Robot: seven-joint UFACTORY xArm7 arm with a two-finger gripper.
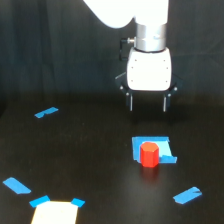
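A small red block (149,155) sits on a light-blue taped patch (167,152) to the right of the table's middle. Above and apparently behind it in the camera view hangs my gripper (148,104), pointing down from its white hand. The dark fingers (130,101) are spread wide, and nothing shows between them. A clear gap separates the fingertips from the block.
At the lower left edge a pale, cream-coloured object (55,213) is partly cut off, with blue tape beside it. Tape strips lie at the far left (46,112), near left (16,186) and near right (187,195). The dark table between is clear.
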